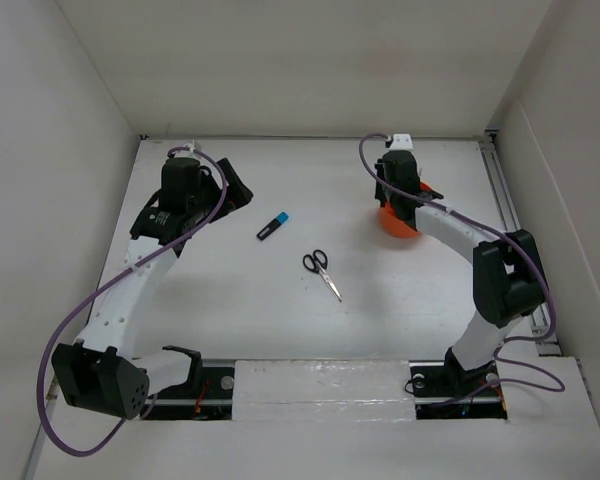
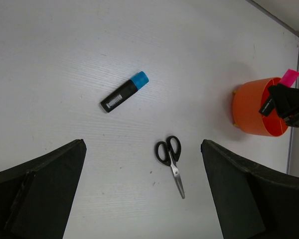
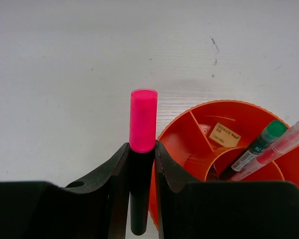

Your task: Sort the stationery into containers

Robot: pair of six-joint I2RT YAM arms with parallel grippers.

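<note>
A black marker with a pink cap (image 3: 143, 121) is pinched in my right gripper, which is shut on it. In the right wrist view the marker overlaps the left rim of the orange round container (image 3: 229, 103). Inside that divided container stand a green-capped marker (image 3: 259, 145) and a pink translucent pen (image 3: 284, 144). My left gripper is open and empty, above the table's left part. A black marker with a blue cap (image 2: 123, 92) and black-handled scissors (image 2: 173, 164) lie on the table in the left wrist view.
White walls bound the table (image 1: 250, 310) at the back and sides. Its front middle is bare. A small tan label or eraser (image 3: 224, 135) rests in one compartment of the container.
</note>
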